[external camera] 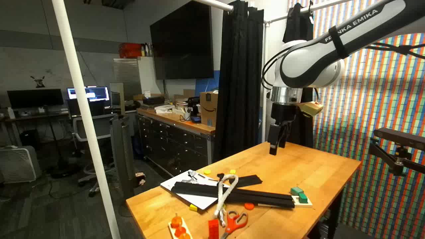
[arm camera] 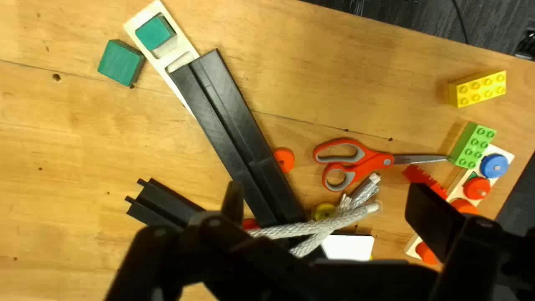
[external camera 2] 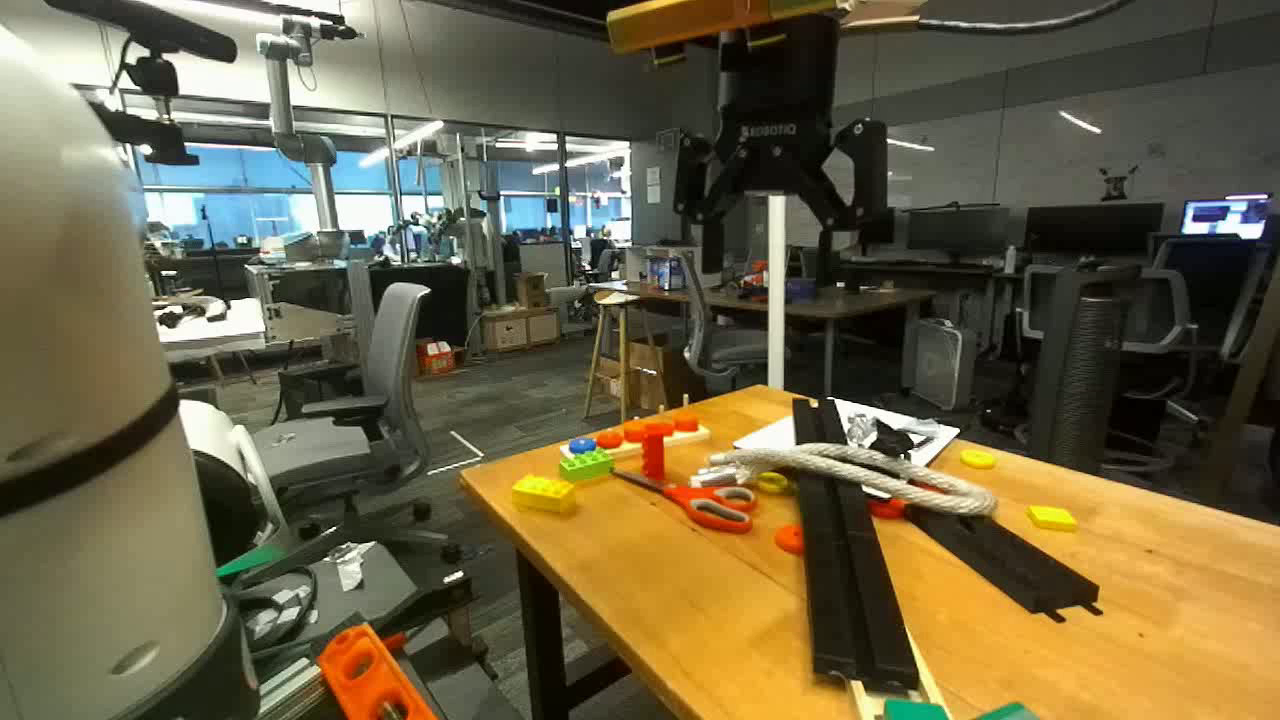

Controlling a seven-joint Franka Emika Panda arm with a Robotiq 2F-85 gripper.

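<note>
High above the wooden table (external camera: 302,167), my gripper (external camera 2: 768,258) stands open, its fingers spread wide and nothing between them. Orange-handled scissors (arm camera: 368,159) lie flat on the wood. A looped white rope (arm camera: 306,230) crosses a long black track (arm camera: 240,145), partly hidden by my gripper in the wrist view. The track's far end rests on a pale wooden frame (arm camera: 180,62) that has a green block (arm camera: 154,33) in it. Beside the frame sits a second green block (arm camera: 120,62). Yellow (arm camera: 477,88), light green (arm camera: 472,145) and red (arm camera: 424,181) toy bricks lie near one edge.
A pegged board (external camera 2: 626,439) with colored discs sits near the table corner. A white tray (external camera: 171,183) with crumpled silvery material lies partly under the track. A shorter black track piece (external camera 2: 1008,562) and loose yellow pieces lie nearby. Bare wood spreads out beneath the arm.
</note>
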